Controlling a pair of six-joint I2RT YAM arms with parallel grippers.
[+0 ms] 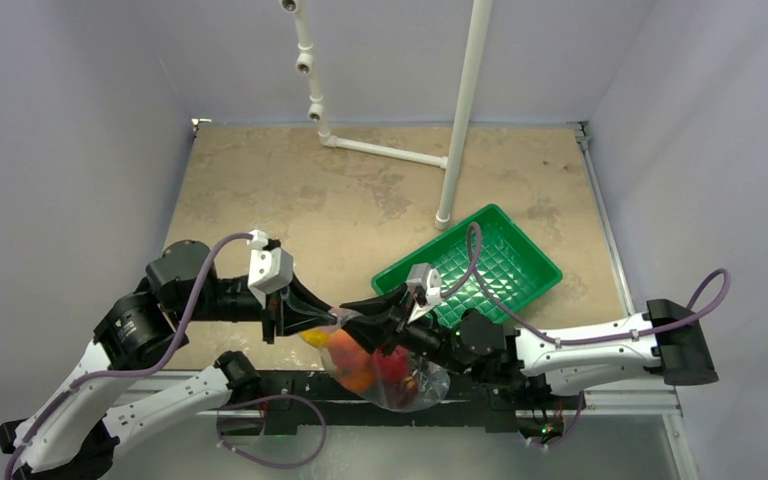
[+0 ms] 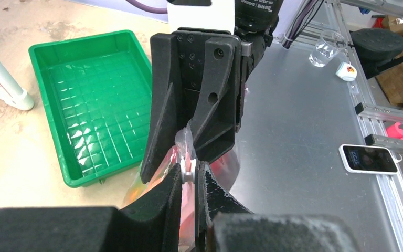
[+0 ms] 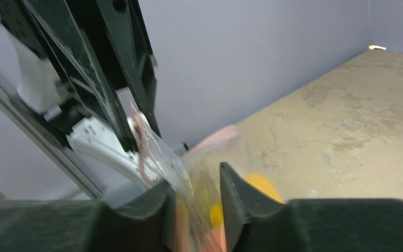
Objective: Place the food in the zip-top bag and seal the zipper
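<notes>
In the top view a clear zip bag [image 1: 400, 398] hangs at the front edge with colourful food inside: an orange piece [image 1: 348, 352], a red piece [image 1: 391, 364] and a yellow piece [image 1: 314, 337]. My left gripper is shut on a small white zipper slider [image 2: 188, 172] at the bag's top edge. Close beside it, my right gripper is part open around the bag's upper edge. In the right wrist view clear bag film [image 3: 181, 176] runs between its parted fingers. Whether the zipper is closed cannot be made out.
An empty green basket [image 1: 532, 295] stands behind the right arm. White pipes [image 1: 465, 100] rise at the back of the table. The back left of the tabletop [image 1: 260, 200] is bare. Both grippers stand almost tip to tip.
</notes>
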